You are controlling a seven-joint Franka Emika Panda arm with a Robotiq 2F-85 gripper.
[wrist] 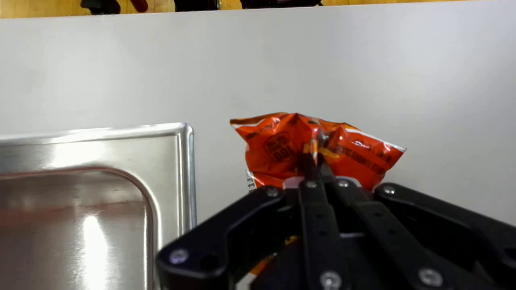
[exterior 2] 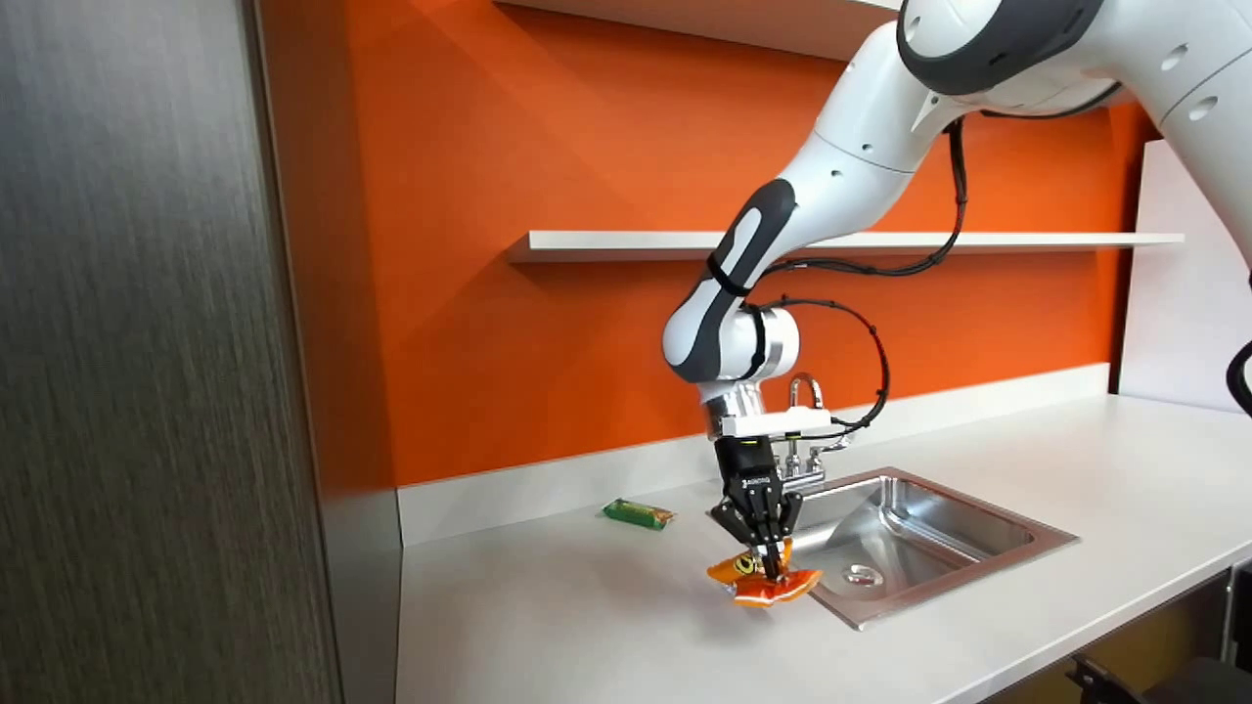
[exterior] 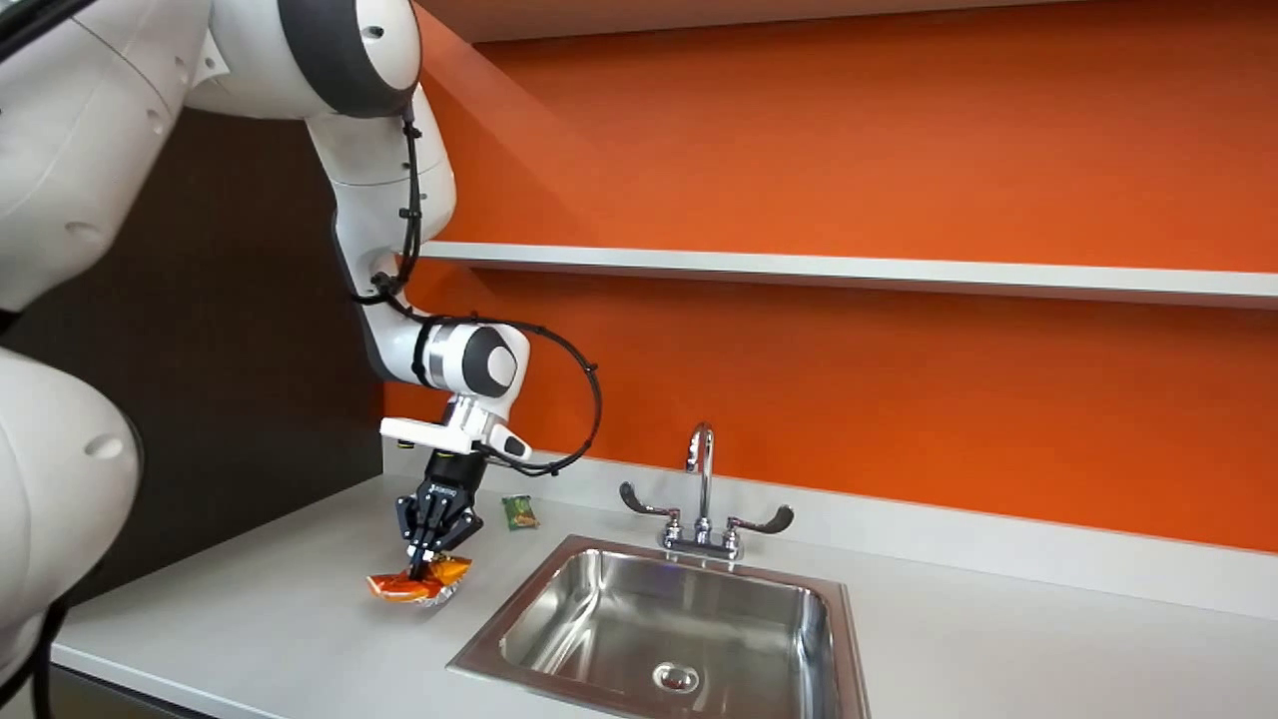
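Note:
An orange-red snack packet [exterior: 413, 583] is pinched at its middle, with my gripper [exterior: 419, 568] shut on it. In the wrist view the packet [wrist: 271, 150] is creased where the fingertips meet, and its two ends spread out on both sides. Exterior view 2 has the packet [exterior 2: 775, 587] low above the counter with a faint shadow beneath; whether its underside touches is hard to tell. A small green packet [exterior 2: 637, 514] lies flat on the counter near the back wall, apart from my gripper.
A steel sink [exterior: 527, 611] is set into the counter just right of the gripper, with a faucet [exterior: 704, 479] behind it. A white shelf [exterior: 839, 266] runs along the orange wall above. The counter left of the gripper [exterior 2: 528, 634] is clear.

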